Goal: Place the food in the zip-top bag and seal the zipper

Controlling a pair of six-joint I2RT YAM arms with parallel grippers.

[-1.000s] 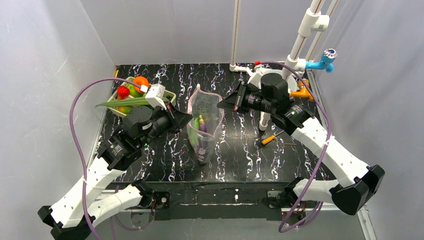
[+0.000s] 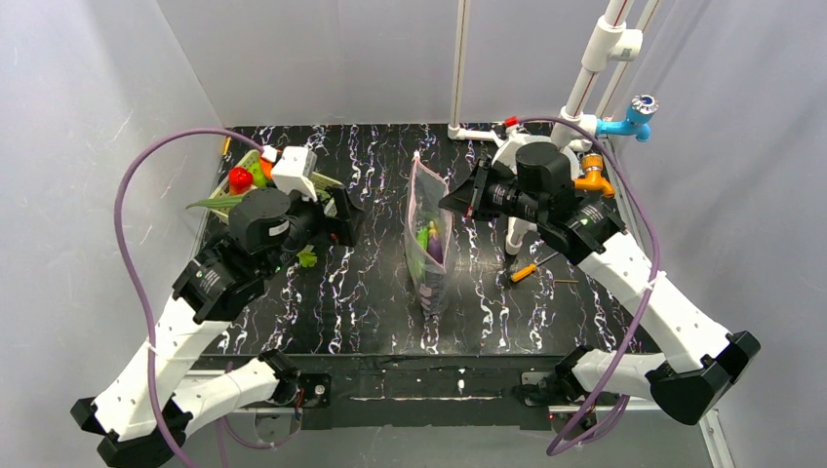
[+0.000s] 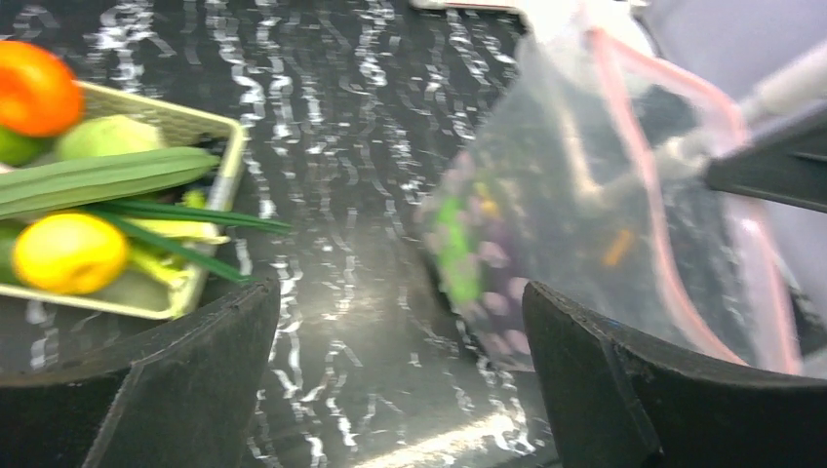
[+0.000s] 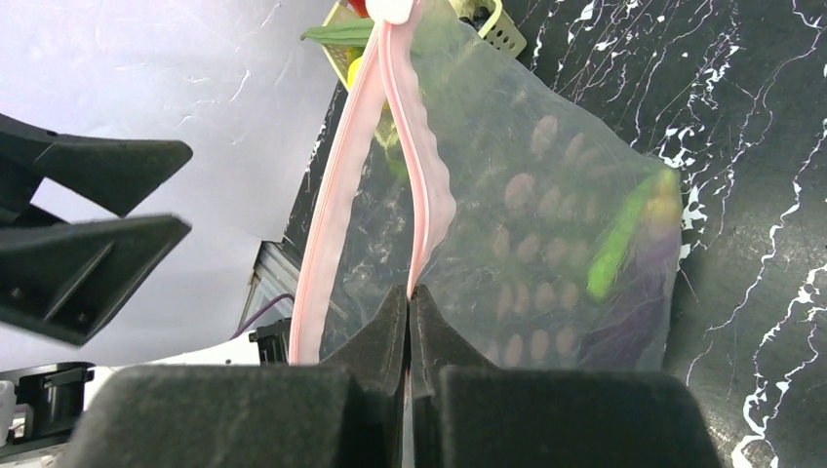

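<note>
The zip top bag (image 2: 426,263) stands mid-counter with a green vegetable and a purple one inside. My right gripper (image 2: 451,201) is shut on the bag's pink zipper edge at the top, as the right wrist view (image 4: 409,297) shows. My left gripper (image 2: 353,222) is open, left of the bag, with nothing between its fingers; in the left wrist view its fingers (image 3: 166,390) frame bare counter. The basket of food (image 3: 219,175) holds fruit and vegetables at the left.
White pipes with blue and orange taps (image 2: 636,129) stand at the right. A screwdriver (image 2: 523,274) lies near them. Dark counter is clear behind and in front of the bag.
My left gripper has moved left, away from the bag, and opened. The bag has shifted right and looks narrower at its mouth, with my right gripper drawn slightly right.
</note>
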